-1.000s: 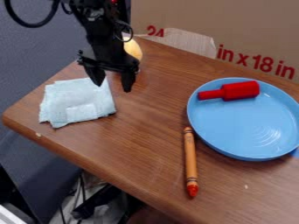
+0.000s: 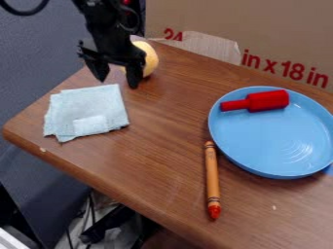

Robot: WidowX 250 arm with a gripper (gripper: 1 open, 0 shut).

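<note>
My black gripper (image 2: 117,72) hangs at the back left of the wooden table, just behind a folded pale cloth (image 2: 81,113). A yellow rounded object (image 2: 148,54) sits right behind it, partly hidden by the arm. Whether the fingers are open or shut is hard to make out. To the right, a red cylindrical object with a handle (image 2: 267,100) lies on a blue plate (image 2: 274,146). A large orange crayon (image 2: 212,180) lies left of the plate, pointing toward the front.
A cardboard box (image 2: 260,34) stands along the back. The middle of the table (image 2: 156,165) is clear. The table's left and front edge drops to the floor.
The gripper has shifted left over the last second, uncovering more of the yellow object. The cloth, plate, red object and crayon are unchanged.
</note>
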